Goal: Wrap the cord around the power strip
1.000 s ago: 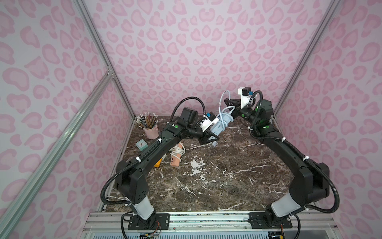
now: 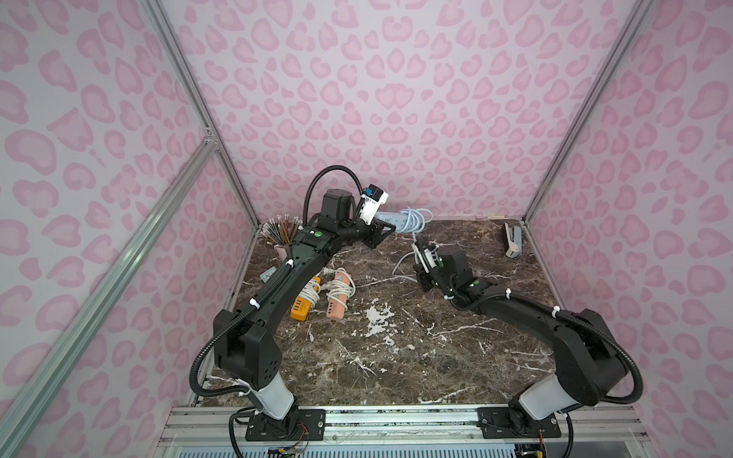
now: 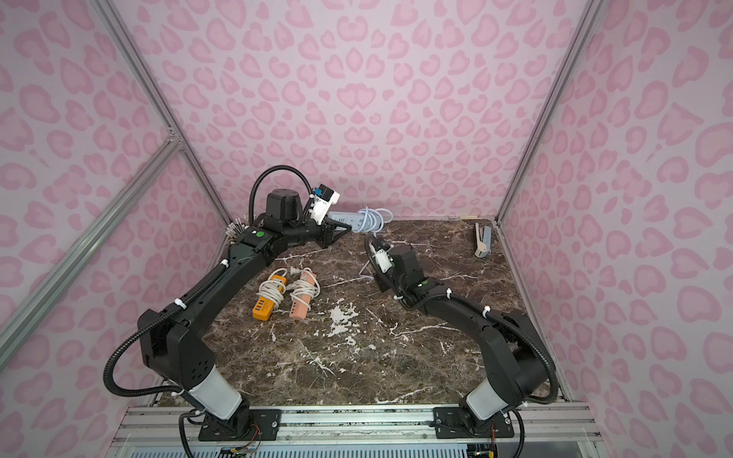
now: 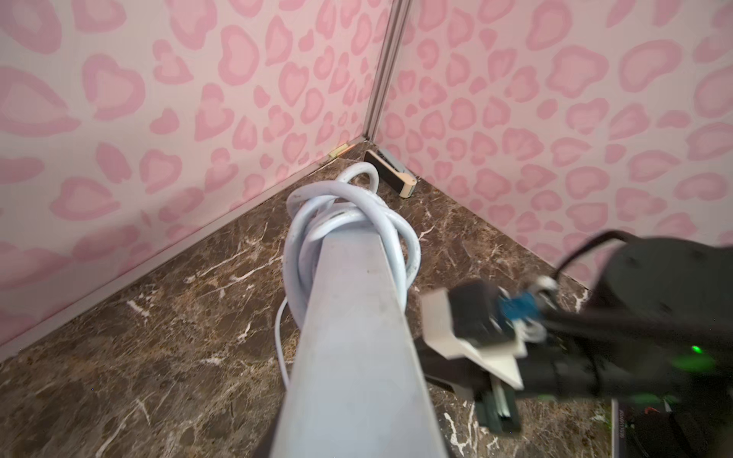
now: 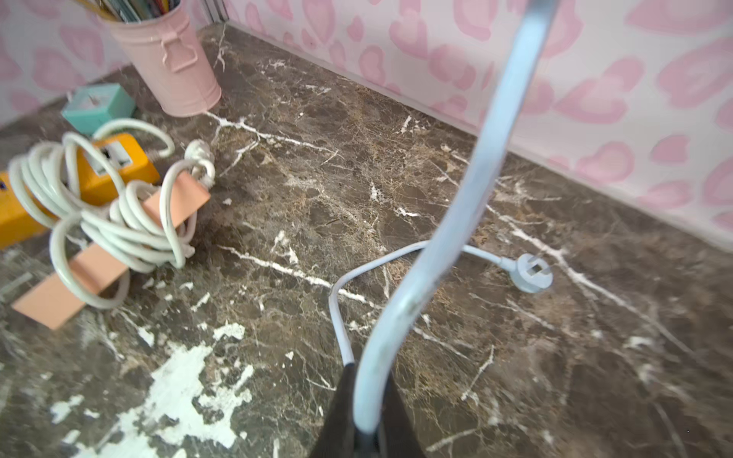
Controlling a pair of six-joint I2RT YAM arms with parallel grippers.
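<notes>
My left gripper [image 2: 379,229] is shut on the white-blue power strip [image 4: 351,358], held in the air near the back middle, with several cord loops [image 4: 305,221] bunched round its far end. Below and to its right, my right gripper is shut on the cord [image 5: 473,191], which rises from it toward the strip. The cord's free part lies on the table in a bend, ending in a plug [image 5: 533,272].
Orange [image 3: 263,305] and pink [image 3: 299,309] power strips with cords lie at the left, near a pencil cup [image 5: 160,68] and a small teal clock [image 5: 95,107]. A stapler-like object [image 2: 510,240] lies at the back right. The front middle is clear.
My left gripper has lifted and moved back and left with the strip. My right gripper has come down and left, from beside the loops to below them.
</notes>
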